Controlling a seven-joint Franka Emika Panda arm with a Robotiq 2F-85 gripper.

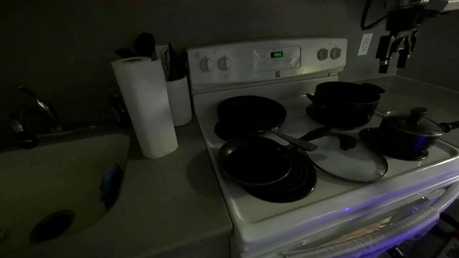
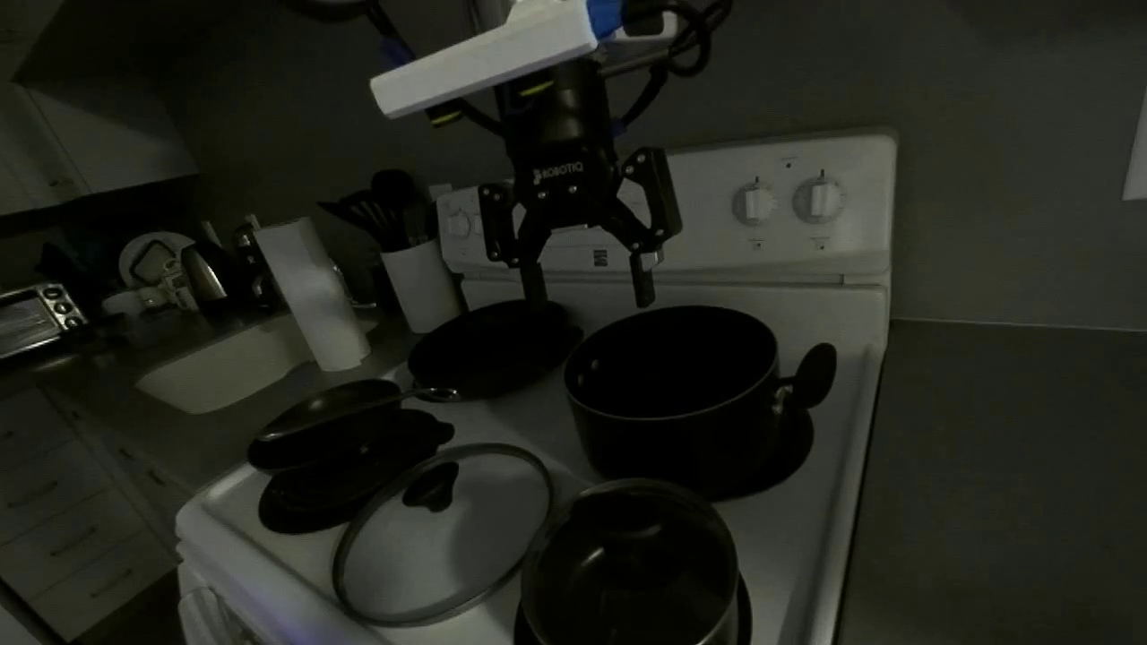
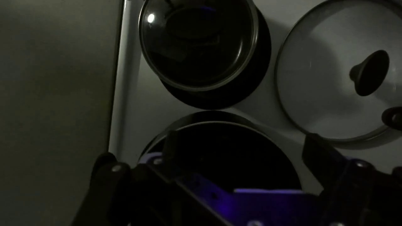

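My gripper [image 2: 588,285] is open and empty, above the stove beside the large black pot [image 2: 688,446]. In the first exterior view the gripper [image 1: 392,66] hangs high at the upper right, clear of the cookware. The wrist view shows its spread fingers [image 3: 320,156] over the dark, uncovered pot [image 3: 226,150]. A large glass lid [image 2: 452,537] with a black knob lies on the stovetop between the pans and the pots. Toward the front right, a small saucepan [image 1: 408,135] wears its own glass lid [image 1: 413,122].
Two black frying pans, a rear one [image 1: 251,111] and a front one [image 1: 254,159], occupy the left burners. A paper towel roll [image 1: 146,107] and a white utensil holder [image 1: 178,101] stand left of the stove. The room is dim.
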